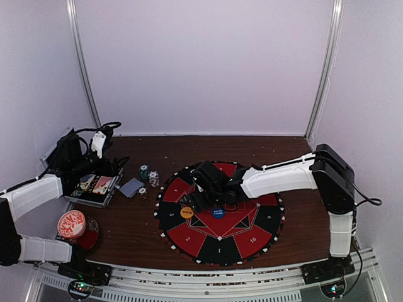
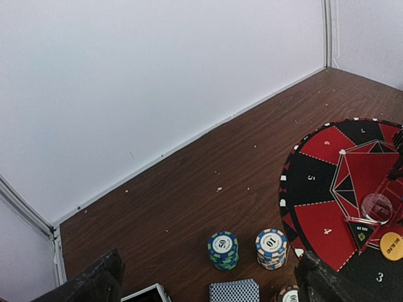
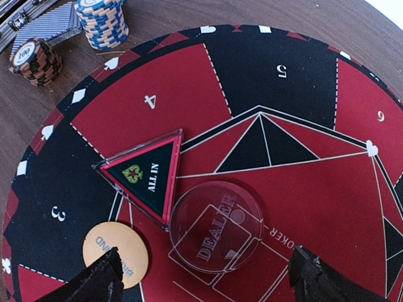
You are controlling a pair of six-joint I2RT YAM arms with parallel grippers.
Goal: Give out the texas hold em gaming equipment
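Note:
My right gripper hangs over the round red-and-black poker mat [image 1: 218,251], fingers spread and nothing between them. Just ahead of it in the right wrist view lie a clear dealer disc [image 3: 216,226], a triangular all-in marker [image 3: 143,176] and the orange big blind disc [image 3: 115,253]. A blue disc [image 1: 218,212] rests near the mat's centre. My left gripper is open and empty above the case [image 1: 94,198] at the left. Chip stacks in green [image 2: 223,250], blue [image 2: 271,248] and black-orange [image 1: 143,193] stand beside a card deck [image 1: 131,187].
Left of the mat, a red patterned round item [image 1: 72,224] sits at the table's front left. The back strip of the wooden table [image 1: 201,146] is clear. White walls enclose the back and sides.

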